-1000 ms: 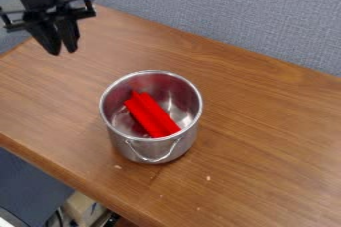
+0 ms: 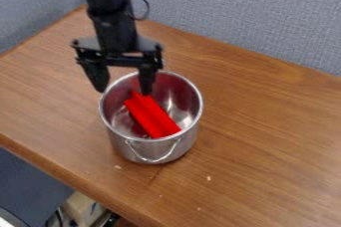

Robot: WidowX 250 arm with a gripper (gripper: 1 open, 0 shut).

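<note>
A metal bucket stands on the wooden table with a long red object lying inside, slanting from back left to front right. My black gripper is open above the bucket's back rim, one finger just outside on the left, the other over the bucket's opening at the right. Nothing shows between its fingers.
The table is clear to the right and at the left of the bucket. A grey padded wall runs behind it. The table's edge drops away at the lower left, where dark material and cables show.
The gripper has moved from the back left rightward and down to over the bucket. The bucket and red object have not moved.
</note>
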